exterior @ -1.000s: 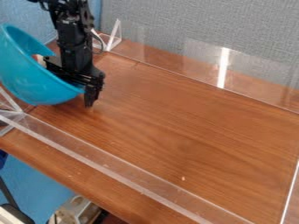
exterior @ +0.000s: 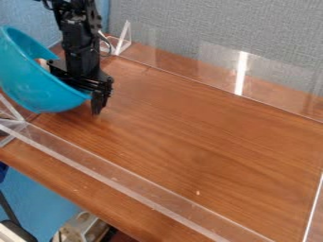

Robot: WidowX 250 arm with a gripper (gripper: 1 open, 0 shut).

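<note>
A large turquoise bowl [exterior: 28, 77] leans tilted at the left side of the wooden table. My black gripper [exterior: 97, 95] hangs down from the top left, beside the bowl's right part, its fingertips low over the wood. It stands open; whether it touches the bowl is unclear. Something small and pale shows inside the bowl, partly hidden behind the arm.
The wooden table [exterior: 202, 142] is clear across the middle and right. Clear plastic walls edge it, with white brackets at the left corners. A grey textured wall stands behind. Below the near edge lie some cables and hardware [exterior: 83, 229].
</note>
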